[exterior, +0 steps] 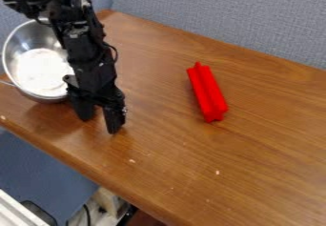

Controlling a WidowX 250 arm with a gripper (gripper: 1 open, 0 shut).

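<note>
My black gripper (98, 115) is low over the wooden table at the left, its fingers open, with nothing visible between them. Just left of it, partly behind the arm, is a metal pot (32, 63) with a pale interior. A red bar-shaped object (207, 92) lies on the table to the right of the gripper, clearly apart from it.
The wooden table (249, 163) has wide free room at the right and front. Its front-left edge runs just below the gripper, with blue material and clutter beyond. A grey padded wall (230, 15) stands along the back.
</note>
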